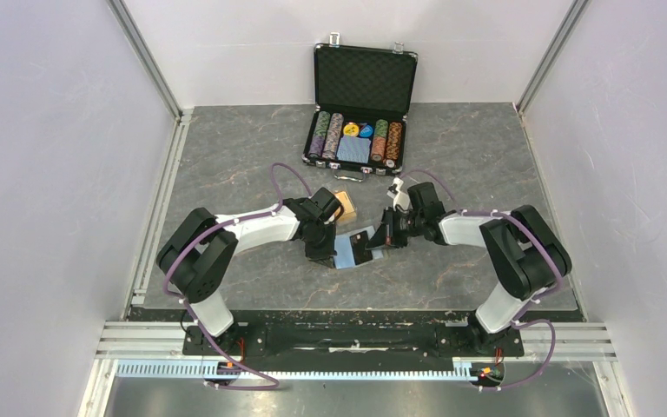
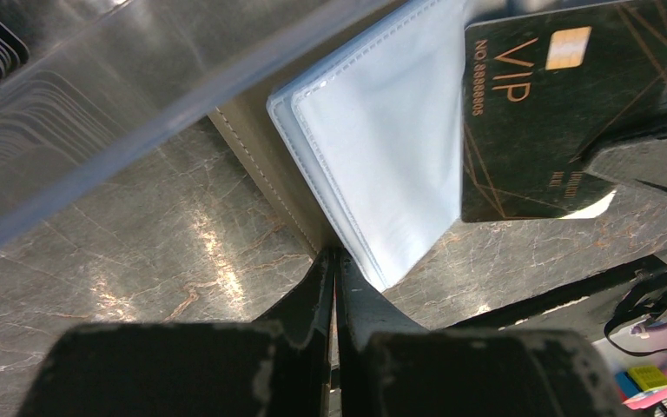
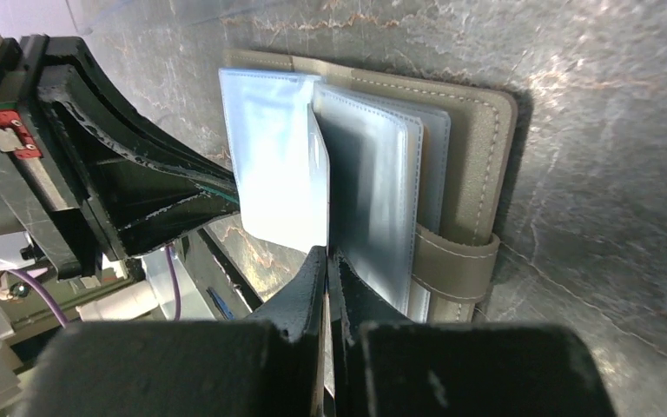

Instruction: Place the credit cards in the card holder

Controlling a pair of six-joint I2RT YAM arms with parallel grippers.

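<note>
A brown card holder (image 3: 473, 161) lies open on the table, its pale blue clear sleeves (image 2: 382, 130) spread out. My left gripper is shut at its edge, pinching it low down. In the right wrist view, the left gripper's fingers (image 3: 195, 195) reach the outer side of a sleeve. A black VIP card (image 2: 530, 130) stands over the sleeves; my right gripper (image 1: 380, 240) is shut on it. From the right wrist, this card (image 3: 322, 187) shows nearly edge-on, beside the raised sleeves. How far it sits inside a sleeve, I cannot tell.
A clear plastic box (image 2: 69, 139) is just behind the holder, with a gold card (image 1: 345, 205) visible in it from above. Farther back stands an open chip case (image 1: 360, 139). Both sides of the table are free.
</note>
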